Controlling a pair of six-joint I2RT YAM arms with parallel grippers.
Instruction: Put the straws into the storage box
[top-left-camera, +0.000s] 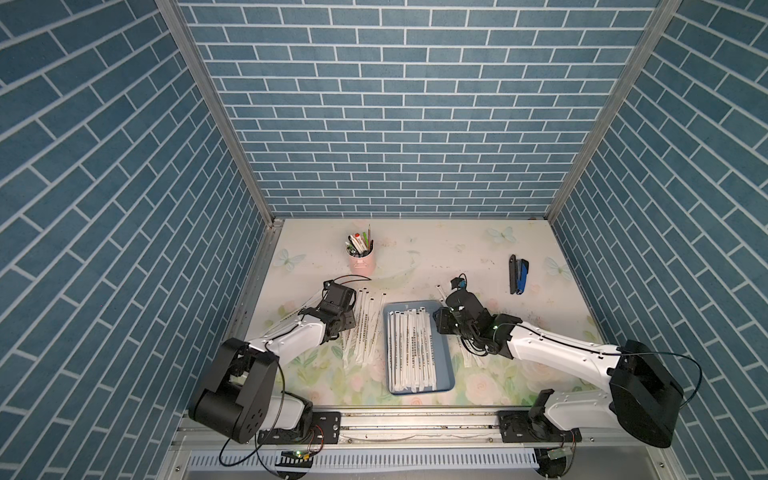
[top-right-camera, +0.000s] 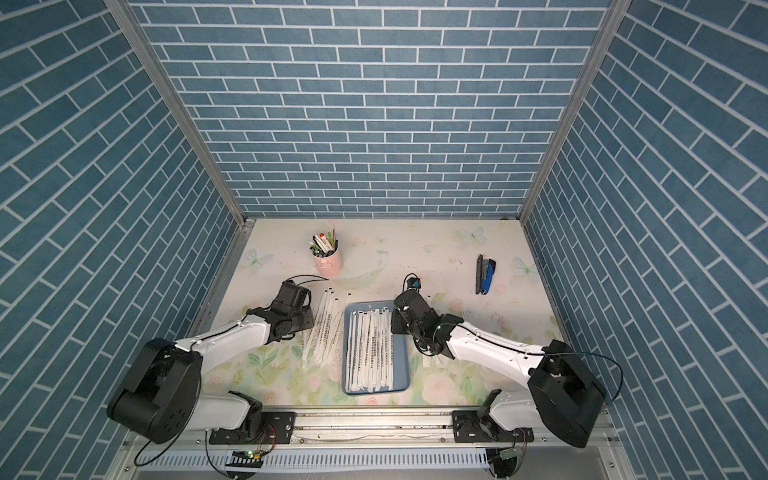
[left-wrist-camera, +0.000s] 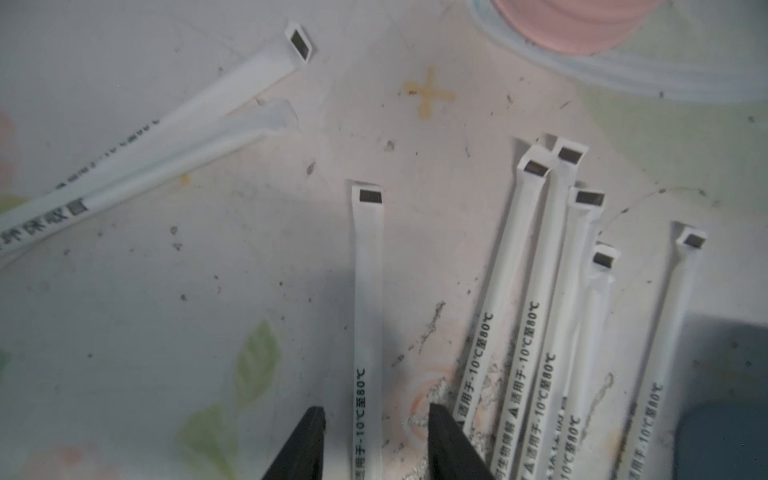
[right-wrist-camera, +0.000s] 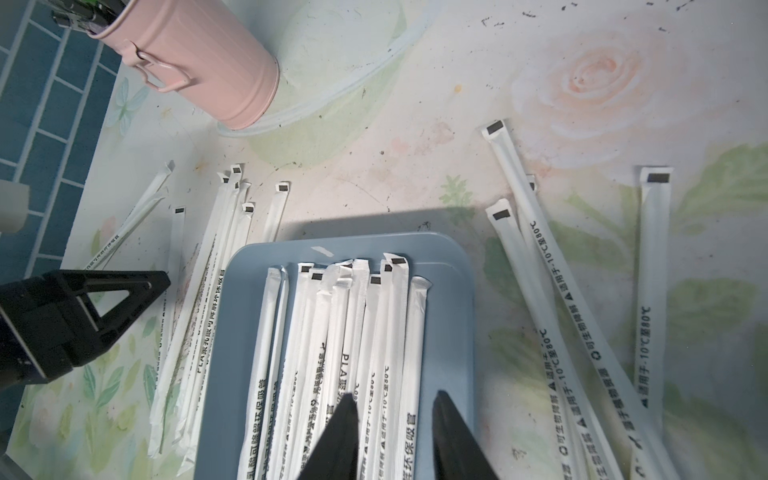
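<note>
Several white paper-wrapped straws (right-wrist-camera: 396, 344) lie lengthwise in the blue-grey storage box (right-wrist-camera: 448, 264). In the left wrist view a single straw (left-wrist-camera: 368, 296) lies on the table, running down between the fingertips of my open left gripper; I cannot tell how high above it they are. A bunch of straws (left-wrist-camera: 512, 304) lies to its right, and two slanted straws (left-wrist-camera: 200, 120) lie to its left. My right gripper is open over the box's right part, nothing seen held. More straws (right-wrist-camera: 560, 296) lie on the table right of the box.
A pink pen cup (top-left-camera: 361, 262) stands behind the left straws. A stapler (top-right-camera: 485, 274) rests at the back right. The back middle of the table is clear. Inside the box, a bare strip (right-wrist-camera: 444, 336) shows along the right side.
</note>
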